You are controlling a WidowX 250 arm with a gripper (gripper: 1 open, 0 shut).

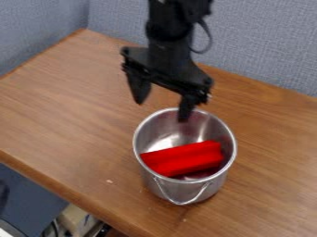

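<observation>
A silver metal bucket (pixel 183 190) stands on the wooden table, right of centre, with a long red block (pixel 183 159) lying inside it. The black gripper (pixel 161 102) is open above the back rim of the bucket, somewhat blurred, with nothing between its fingers.
The wooden table (pixel 62 120) is bare to the left and right of the bucket. A blue-grey padded wall runs along the back. The table's edge shows at the lower left, with some cables beyond it.
</observation>
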